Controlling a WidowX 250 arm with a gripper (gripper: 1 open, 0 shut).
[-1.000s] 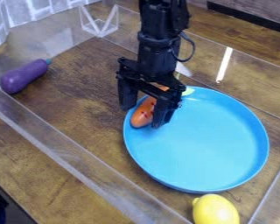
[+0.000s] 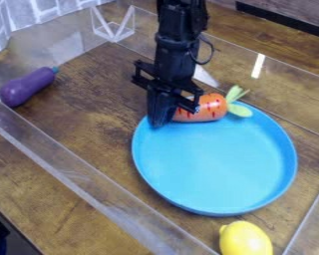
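Note:
My black gripper (image 2: 169, 95) hangs over the back-left rim of a blue plate (image 2: 215, 174), just left of an orange toy carrot (image 2: 202, 109) with green leaves. The carrot lies at the plate's back edge, its left end partly behind the gripper. The fingers are dark and overlap, and nothing clearly shows held between them; the gripper looks shut.
A purple eggplant (image 2: 27, 87) lies at the left on the wooden surface. A yellow lemon (image 2: 245, 239) sits at the front right, by the plate. The wood left of the plate is clear except for the purple eggplant.
The carrot has moved back and right and turned more sideways, showing more of its body and leaves. The gripper has risen slightly, and the plate has shifted a little left.

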